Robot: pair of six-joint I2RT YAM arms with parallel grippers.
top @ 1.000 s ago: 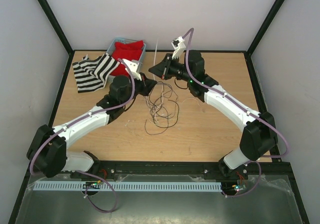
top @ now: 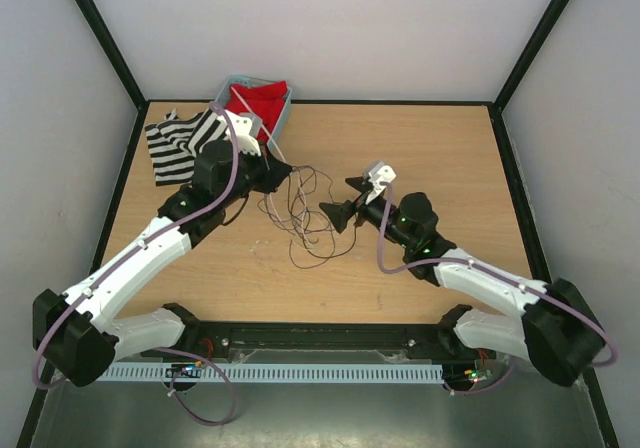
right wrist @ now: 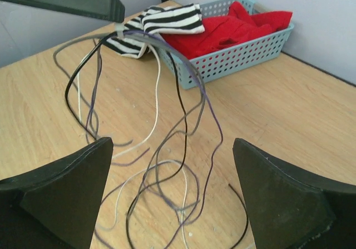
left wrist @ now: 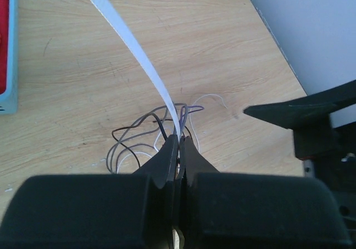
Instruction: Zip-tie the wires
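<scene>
My left gripper (top: pixel 283 172) is shut at the zip tie, whose long pale tail (left wrist: pixel 133 46) rises free from between the fingertips. Right under one left fingertip (right wrist: pixel 114 7), the wire bundle (right wrist: pixel 156 38) hangs raised, with a small pale piece of the tie against it. Black, grey, white and purple wires (top: pixel 310 230) trail from there to the table in loose loops. To the right of the wires, my right gripper (top: pixel 340 200) stands wide open; nothing is between its fingers. How tightly the tie sits around the bundle cannot be made out.
A light blue basket (right wrist: pixel 239 60) with red cloth (top: pixel 258 100) inside stands at the back left. Beside it lies a black-and-white striped cloth (top: pixel 172 150). The table (top: pixel 440 158) is bare at the back right and along the front.
My right gripper has left the tie's tail, opened, and come forward from the back to the wires' right side. The left gripper has shifted left, drawing the wires with it.
</scene>
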